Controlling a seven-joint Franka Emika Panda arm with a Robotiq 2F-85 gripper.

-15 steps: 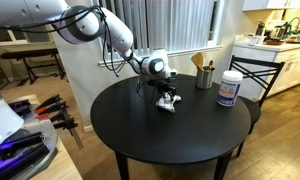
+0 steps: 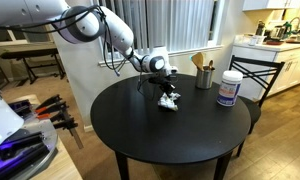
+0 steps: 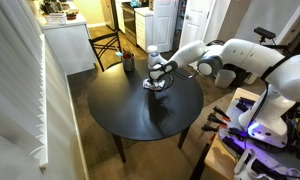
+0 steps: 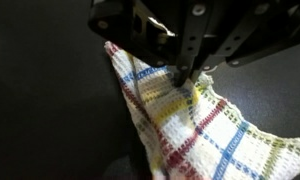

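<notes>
A white cloth (image 4: 215, 135) with blue, red, yellow and green checked stripes fills the lower part of the wrist view. My gripper is shut, and the cloth bunches up around its fingertips, some of it showing behind them. From exterior view 1, the cloth (image 2: 168, 102) makes a crumpled peak on the dark round table (image 2: 155, 140), directly under the gripper (image 2: 168, 91). The arm hides most of the cloth in exterior view 2. Exactly how much fabric sits between the fingers is hidden.
Beyond the cloth stand a utensil holder (image 2: 203, 77) and a white tub with a blue label (image 2: 229, 88), the tub close to the table's right edge. A chair (image 2: 260, 75) is behind them. The near and left parts of the table are bare.
The arm and cloth look almost unmoved; the cloth's outline under the gripper has shifted only slightly. The gripper stays low at the cloth throughout.
</notes>
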